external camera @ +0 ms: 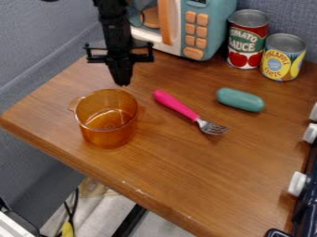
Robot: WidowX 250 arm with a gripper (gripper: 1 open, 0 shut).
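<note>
My black gripper (121,76) hangs pointing down over the back left of the wooden table, just behind an orange transparent pot (107,125). Whether its fingers are open or shut is unclear at this size. A fork with a pink handle (176,106) lies right of the pot, and a teal oblong object (240,99) lies further right.
A toy microwave (196,28) stands at the back, beside a red can (247,46) and a yellow can (283,61). A dark stove-like appliance (301,208) edges the right side. The front middle of the table (210,171) is clear.
</note>
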